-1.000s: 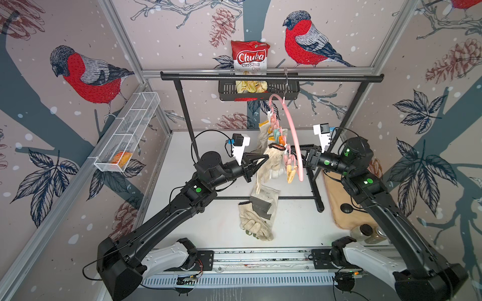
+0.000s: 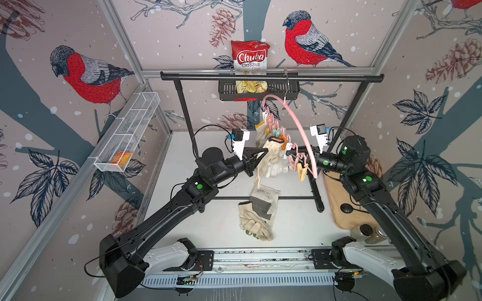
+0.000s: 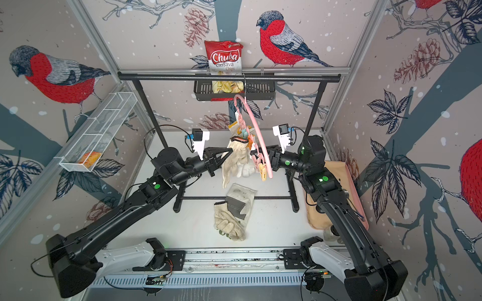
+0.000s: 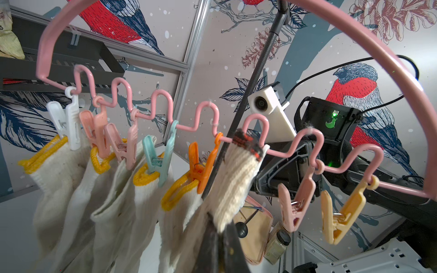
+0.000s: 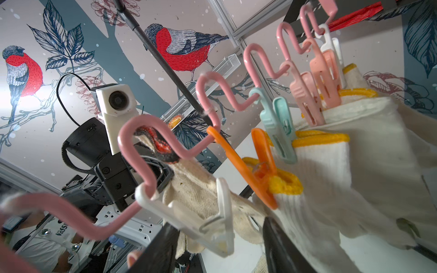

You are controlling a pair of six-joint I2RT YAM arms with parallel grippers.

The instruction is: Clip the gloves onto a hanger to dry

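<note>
A pink hanger (image 2: 297,123) hangs from the black rail by its hook. Near its middle, my left gripper is shut on a cream knit glove (image 4: 233,184); the dark-and-red edged cuff sits up against the hanger's wavy bar. In the right wrist view, a white clothespin (image 5: 200,225) hangs from the bar in front of this glove. The fingers (image 5: 272,243) of my right gripper are apart on either side of that clothespin, a gap showing on the right side. Several yellow-edged white gloves (image 4: 68,168) hang from other clothespins.
Pink (image 4: 296,202) and yellow (image 4: 342,216) clothespins hang empty at the bar's near end. More gloves (image 2: 257,220) lie on the white table below. A tan board (image 2: 346,205) and jars (image 2: 362,230) are at the right.
The hanger has swung, its near end moving right in the top left view. The left gripper, with the glove, has risen slightly. My right gripper has shifted left toward the clothespins.
</note>
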